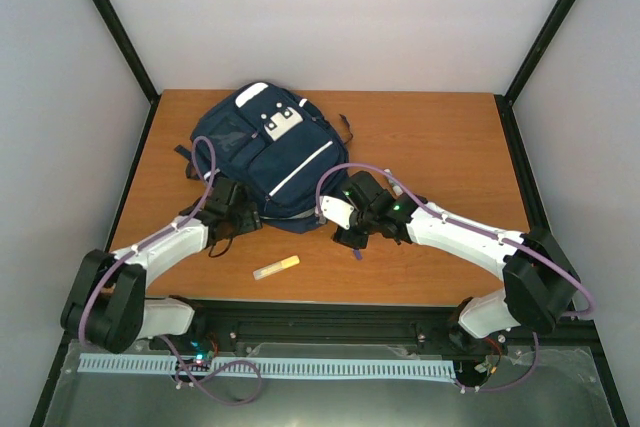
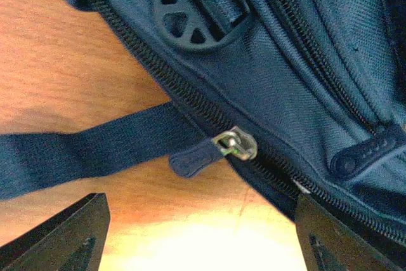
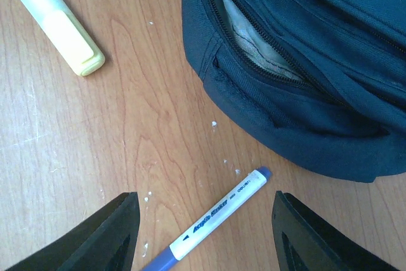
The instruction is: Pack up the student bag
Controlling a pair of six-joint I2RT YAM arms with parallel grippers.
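Note:
The navy backpack (image 1: pixel 262 117) lies on its back in the upper left of the table. My left gripper is open at its lower left edge, nothing held. In the left wrist view a zipper pull (image 2: pixel 196 157) hangs off the bag's edge ahead of the fingers, and a strap (image 2: pixel 89 157) lies on the wood. In the right wrist view, a zipped opening (image 3: pixel 254 39) gapes and shows pale lining. My right gripper is open above a white-and-blue marker (image 3: pixel 219 217), which lies on the table between the fingers, not gripped.
A yellow-capped highlighter (image 1: pixel 276 267) lies on the table in front of the bag, between the two arms. Another small pale item (image 1: pixel 393 181) is partly hidden behind the right arm. The table's right side is clear.

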